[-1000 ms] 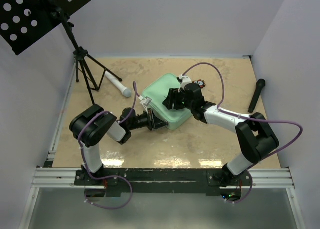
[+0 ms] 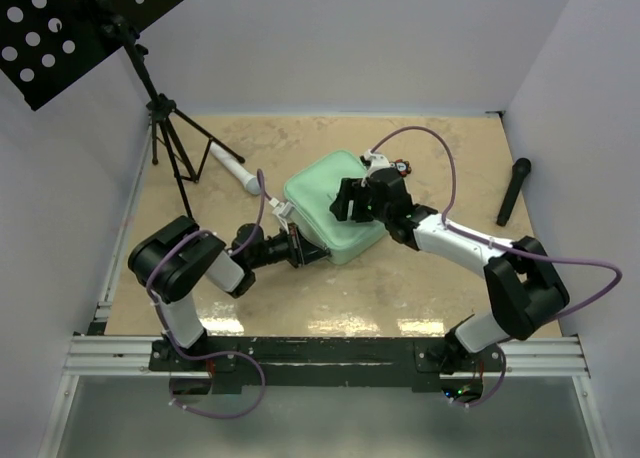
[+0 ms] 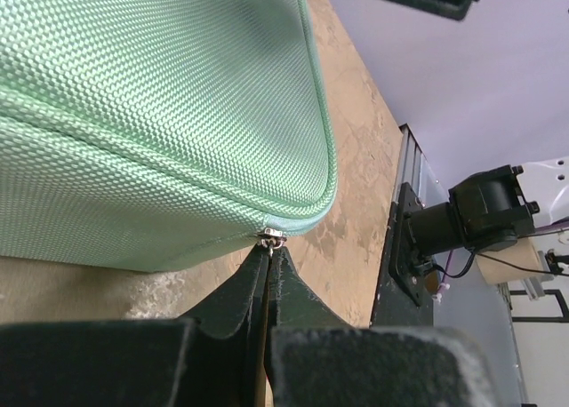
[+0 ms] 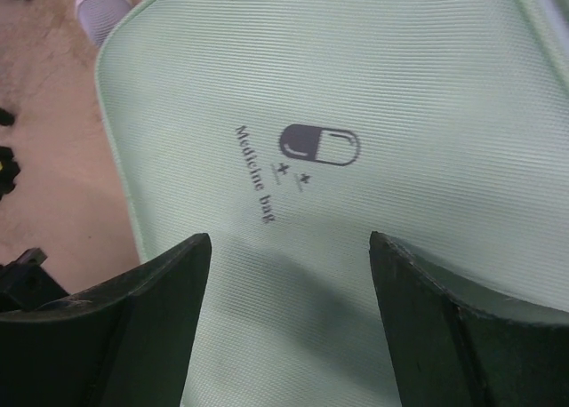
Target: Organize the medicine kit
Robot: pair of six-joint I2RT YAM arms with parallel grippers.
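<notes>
The mint-green medicine bag [image 2: 320, 185] lies closed on the table, its printed name and pill picture showing in the right wrist view on the lid [image 4: 267, 87]. At the bag's front corner, my left gripper is shut on the small metal zipper pull [image 3: 273, 235], with the fingertips pinched together. My right gripper stands open over the lid with no object between its fingers; whether the tips touch the cloth I cannot tell.
A white cylinder [image 2: 235, 168] lies left of the bag by the black stand [image 2: 172, 128]. A dark microphone-like object [image 2: 514, 192] rests at the far right. Behind the right gripper is a small black-and-red item [image 2: 402, 166]. Bare table lies in front and right.
The left arm has moved slightly left. The right gripper has moved a little right and opened wider above the lid.
</notes>
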